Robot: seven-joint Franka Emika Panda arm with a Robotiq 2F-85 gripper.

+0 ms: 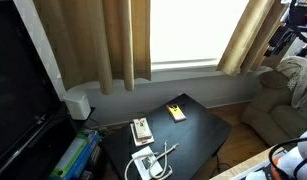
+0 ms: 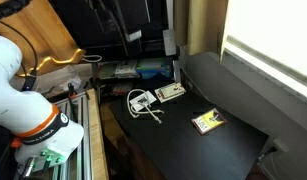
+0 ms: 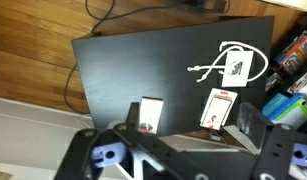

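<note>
A black table lies well below my gripper, whose two dark fingers stand wide apart with nothing between them. On the table is a yellow-and-dark packet, standing apart from the other things; its printed face looks pale in the wrist view. A white box with a red-and-dark print lies nearby. Beside it is a white card with a white cord looped around it. In exterior view 1 the gripper is high at the upper right, partly cut off by the frame edge.
Books and boxes are stacked beside the table, near a dark screen. Curtains and a bright window stand behind, an armchair to the right. The table's middle and far corner are bare.
</note>
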